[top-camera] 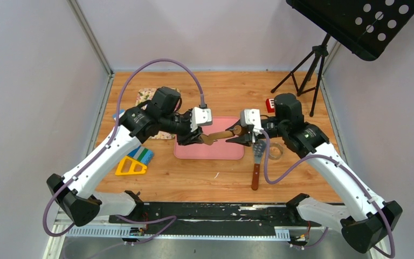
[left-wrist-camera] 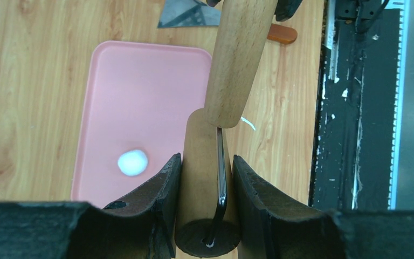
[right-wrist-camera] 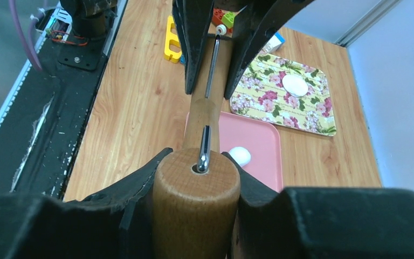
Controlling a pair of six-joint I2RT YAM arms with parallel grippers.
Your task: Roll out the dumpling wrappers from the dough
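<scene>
A wooden rolling pin [top-camera: 221, 135] is held between both grippers above the pink board [top-camera: 188, 152]. My left gripper is shut on one end, where a metal rod shows along the wood. My right gripper has its fingers around the other end, a wooden cylinder with a rod at its centre. A white dough ball [left-wrist-camera: 132, 162] lies on the pink board. A white round piece [right-wrist-camera: 295, 84] lies on the floral board [right-wrist-camera: 318, 118].
A scraper with wooden handle [top-camera: 255, 175], a tape roll [top-camera: 275, 156], a yellow tool [top-camera: 131, 169] and blue blocks [top-camera: 143, 155] lie around the pink board. A black stand [top-camera: 315, 59] occupies the back right. The front table middle is fairly clear.
</scene>
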